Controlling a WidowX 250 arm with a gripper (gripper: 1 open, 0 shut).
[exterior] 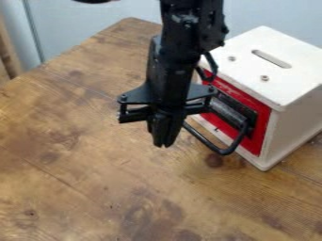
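Note:
My black gripper (165, 132) hangs in the middle of the camera view, pointing down and shut, with nothing visible between its fingers. It is just left of a white wooden box (284, 122) with a red front panel (251, 142). On that panel is a dark recessed mechanism with a black looped handle (214, 147) sticking out toward the lower left. The gripper is in front of the handle's upper part, and I cannot tell whether they touch.
The wooden table (88, 198) is clear on the left and in the foreground. A pale wall (88, 19) stands behind it. The box's top has a slot and small screws.

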